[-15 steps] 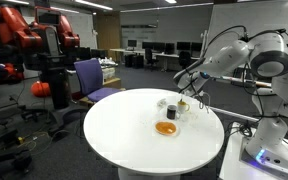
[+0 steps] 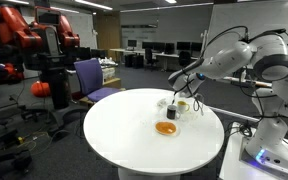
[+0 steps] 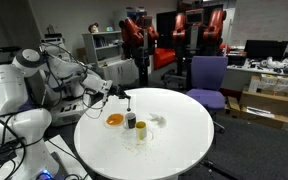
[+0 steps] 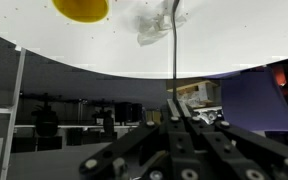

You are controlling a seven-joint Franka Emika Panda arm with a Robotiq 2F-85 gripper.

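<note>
In the wrist view, a thin, slender rod (image 4: 175,50) runs from between my gripper's dark fingers out over the white table; my gripper looks shut on it. A yellow cup (image 4: 81,6) shows at the upper left there, with a crumpled clear wrapper (image 4: 156,28) beside the rod. Seen from exterior view 2, my gripper (image 3: 124,93) hangs above the table, over the area by a dark mug (image 3: 131,120) and the yellow cup (image 3: 141,131). An orange plate or bowl (image 3: 115,119) sits close by. The rod's far end is out of the wrist view.
The round white table (image 2: 114,135) is bare over its near and left part. A purple chair (image 2: 88,77) stands behind it, and large red-and-black robot equipment (image 2: 42,60) is at the back left. The table's edge crosses the wrist view.
In exterior view 1 the end of my arm has shifted slightly, toward the left and the dark mug. The dishes on the table appear unmoved.
</note>
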